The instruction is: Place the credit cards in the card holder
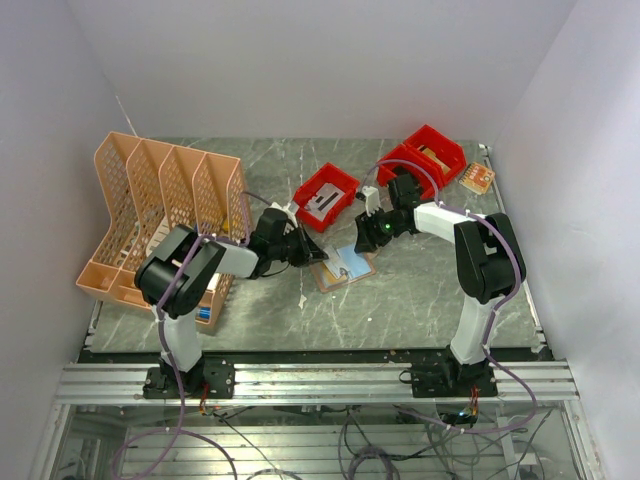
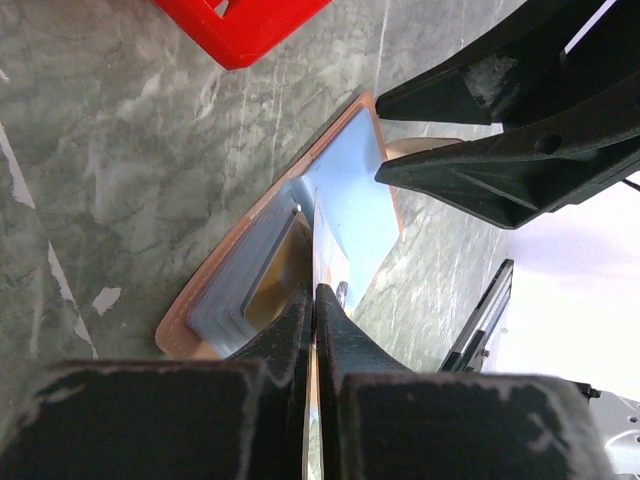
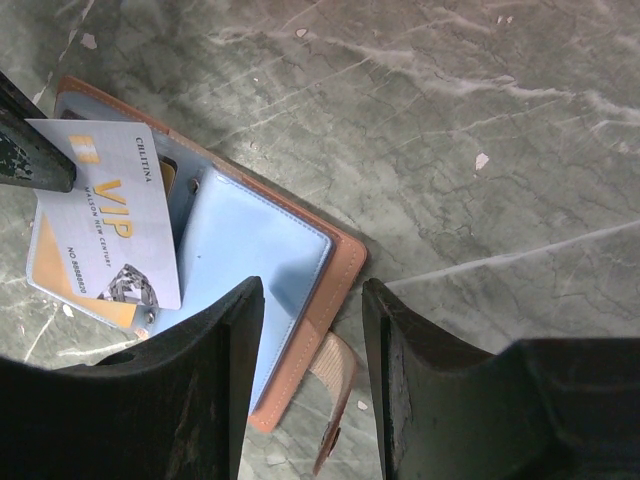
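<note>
The card holder point(image 3: 262, 250) lies spread on the table, light blue inside with a brown edge and a strap at one end. My left gripper is shut on a white VIP card, seen edge-on in the left wrist view. That card is over the holder's left half, covering part of a gold card point(image 2: 284, 272) in a pocket there. Whether the white card's lower edge is inside a pocket cannot be told. Over the holder's right half, my right gripper stands open with nothing between its fingers.
Behind the holder is a red tray point(image 1: 318, 220) with grey cards in it. Further right are more red boxes point(image 1: 455, 160) and an orange item point(image 1: 477, 178). A peach rack point(image 1: 175, 185) fills the left side. Table space in front and to the right is clear.
</note>
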